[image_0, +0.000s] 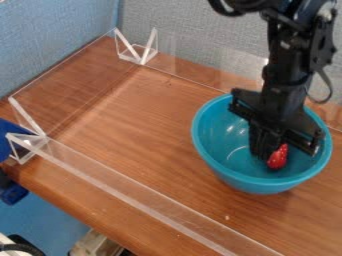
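My black gripper (267, 135) hangs low into a teal bowl (227, 165) at the right of the wooden table. Its fingers are close together over a red strawberry-like object (278, 156), which shows beside and below the fingertips inside the bowl. The gripper looks shut; whether anything is between the fingertips is hard to see, as the arm partly hides them.
Clear acrylic barriers with white brackets (134, 50) edge the table (120, 120) at the back and the front left. A dark blue object (8, 140) is beyond the left edge. The table's left and middle are bare.
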